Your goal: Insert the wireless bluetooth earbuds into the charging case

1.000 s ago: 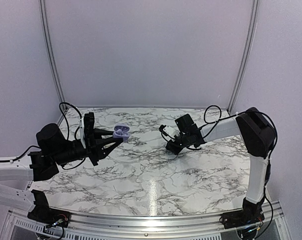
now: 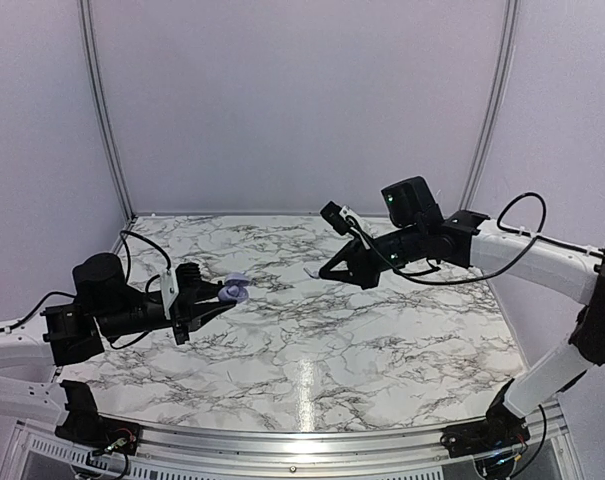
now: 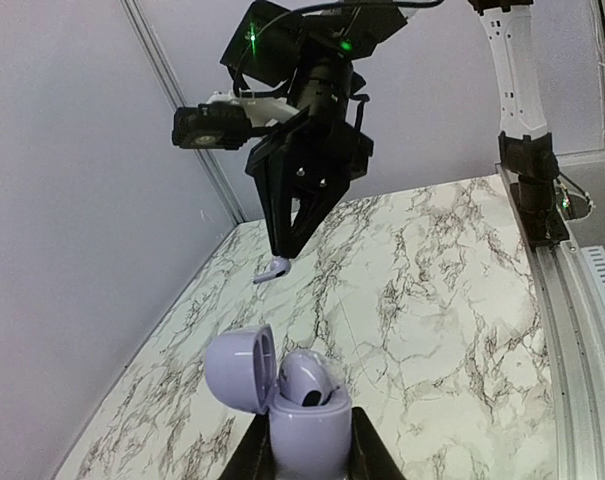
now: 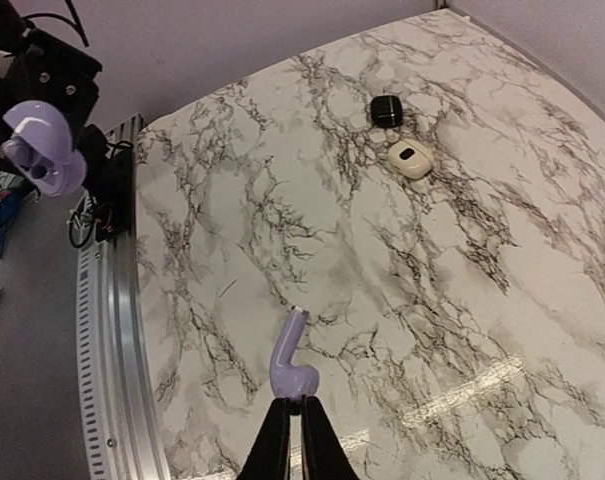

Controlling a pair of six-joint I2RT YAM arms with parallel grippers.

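Note:
My left gripper (image 2: 232, 294) is shut on the lilac charging case (image 3: 310, 440), held above the table with its lid (image 3: 240, 370) swung open. In the left wrist view, the rounded head of one lilac earbud (image 3: 304, 376) shows inside the case. My right gripper is shut on another lilac earbud (image 4: 296, 378), gripped by its head end with the stem pointing away from the fingers. In the top view, that earbud hangs in the air to the right of the case, with a clear gap between. The case's second slot cannot be made out.
In the right wrist view, a small black case (image 4: 386, 110) and a white rounded case (image 4: 410, 158) with a dark spot lie on the marble table. The marble surface (image 2: 302, 340) is otherwise bare. A metal rail (image 2: 292, 440) runs along its front edge.
My right gripper has risen and moved left, its held earbud now showing past the fingertips. The left gripper has moved slightly down and left, and the case has turned with it.

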